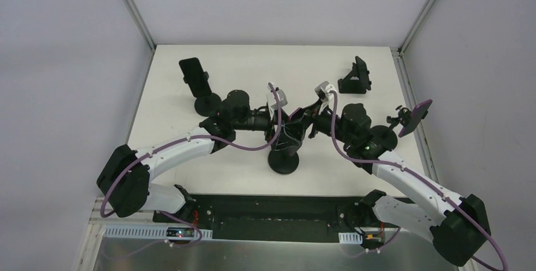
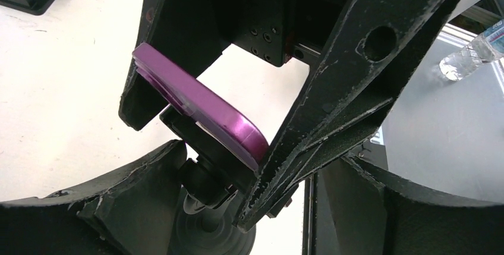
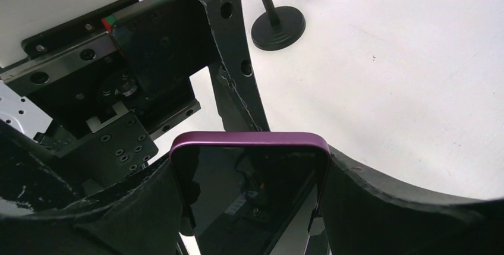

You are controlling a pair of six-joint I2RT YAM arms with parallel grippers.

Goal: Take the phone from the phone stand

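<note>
Both grippers meet over the central phone stand, whose round base (image 1: 283, 163) rests on the table. A purple phone (image 2: 202, 103) sits at the stand's black holder (image 2: 199, 180). The right wrist view shows the phone's screen (image 3: 249, 189) close up, between the fingers of my right gripper (image 1: 303, 116); whether they press on it is unclear. My left gripper (image 1: 281, 126) is at the same phone and stand, its fingers low in the left wrist view around the holder; their grip cannot be made out.
A black phone on a stand (image 1: 196, 75) stands back left. A black stand (image 1: 355, 78) is back right, and a purple phone on a stand (image 1: 414, 116) is at the right edge. The back middle of the table is clear.
</note>
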